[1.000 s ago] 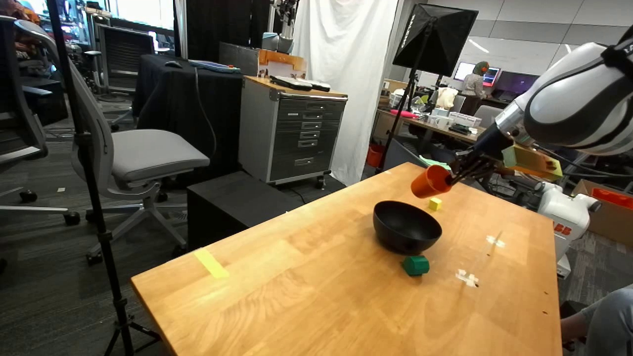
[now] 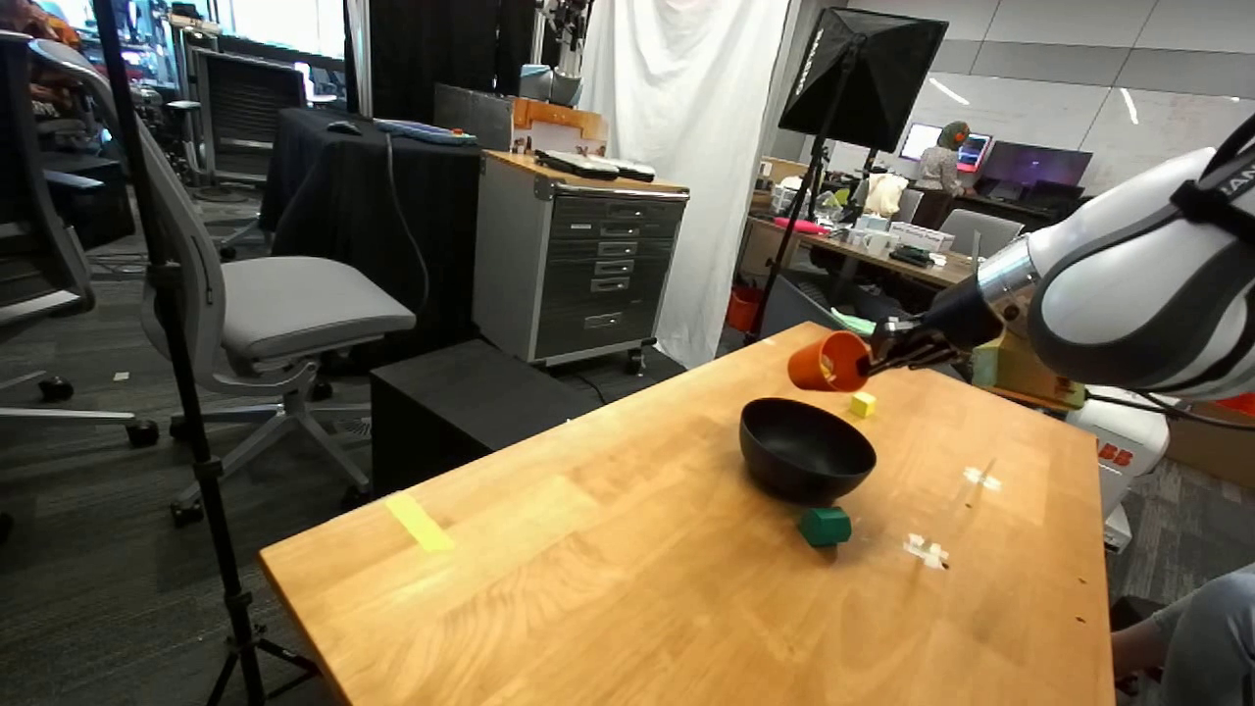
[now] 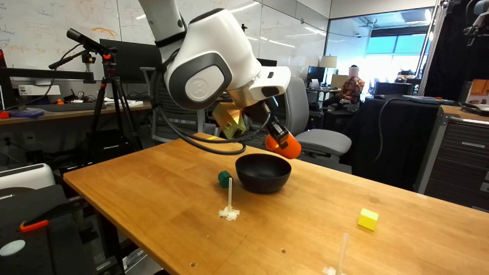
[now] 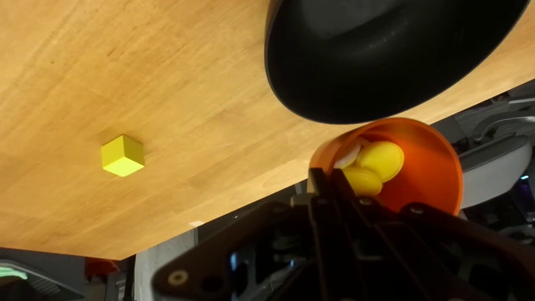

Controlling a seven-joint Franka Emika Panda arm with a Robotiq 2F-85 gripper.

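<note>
An orange cup hangs tilted in the air near the black bowl. My gripper is shut on the wall of the orange cup. In the wrist view the cup's mouth shows yellow rounded pieces and a pale one lying inside it. The dark fingers grip the cup's near side. The bowl stands upright on the table beside the cup in that view; the part of its inside that shows looks empty.
A green block sits close to the bowl. A yellow cube lies apart on the wooden table. Thin upright sticks are taped to the tabletop. Much of the table stands clear.
Held in my gripper, the orange cup has moved left in exterior view 1 and tipped further toward level, its mouth now visible there. The bowl, green block and yellow cube are unmoved.
</note>
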